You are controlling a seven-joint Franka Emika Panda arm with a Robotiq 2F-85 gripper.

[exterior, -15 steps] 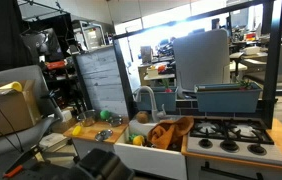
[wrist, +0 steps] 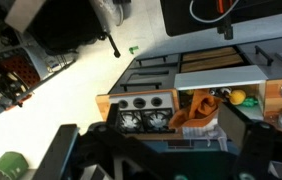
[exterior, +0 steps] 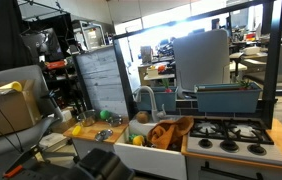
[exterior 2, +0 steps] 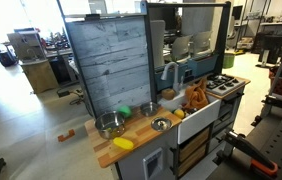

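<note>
High above the toy kitchen, my gripper stands open, its dark fingers far apart at the two sides of the wrist view with nothing between them. Below it, an orange-brown cloth (wrist: 203, 105) lies in the sink (exterior: 146, 155). Beside the cloth in the sink are yellow and green items (wrist: 241, 97), too small to name surely. The stove (exterior: 231, 137) with its black burners is to the right of the sink. Part of a dark object (exterior: 99, 166) shows at the bottom of exterior view 1.
On the wooden counter left of the sink are a metal pot (exterior 2: 110, 125), a yellow item (exterior 2: 123, 143), a green item (exterior 2: 125, 111) and metal bowls (exterior 2: 161, 125). A faucet (exterior: 151, 100) rises behind the sink, and a shelf (exterior: 228, 101) hangs behind the stove.
</note>
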